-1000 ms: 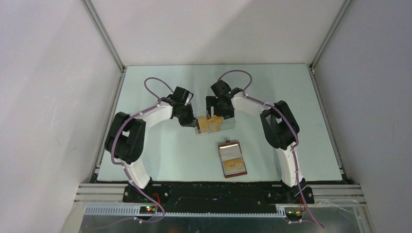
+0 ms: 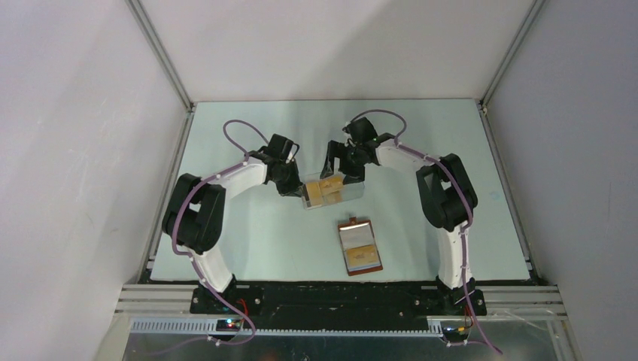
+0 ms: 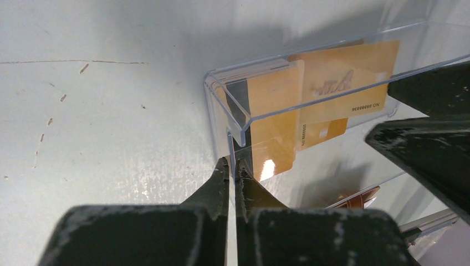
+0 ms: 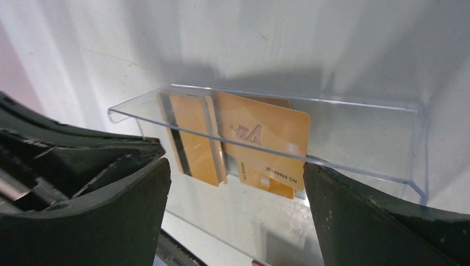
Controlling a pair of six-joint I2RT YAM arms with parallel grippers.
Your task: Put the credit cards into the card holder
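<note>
A clear box [image 3: 266, 69] lies in the table's middle with several gold cards in it. One gold card [image 4: 263, 122] leans over another gold card [image 4: 252, 176]; a gold card with a dark stripe [image 3: 271, 122] stands at the left end. My left gripper is shut at the box's left end, the thin clear wall edge running between its fingertips. My right gripper stands open over the box, its fingers [image 4: 332, 194] apart, holding nothing. Nearer the front lies the brown card holder [image 2: 341, 244], open, a gold card [image 2: 363, 256] in its lower half.
Both arms reach in close together over the box, with the left fingers in the right wrist view's left part. Free table lies to the left, to the right and between box and card holder.
My right gripper and arm have shifted to the right over the box. The left arm, the box and the card holder have stayed in place.
</note>
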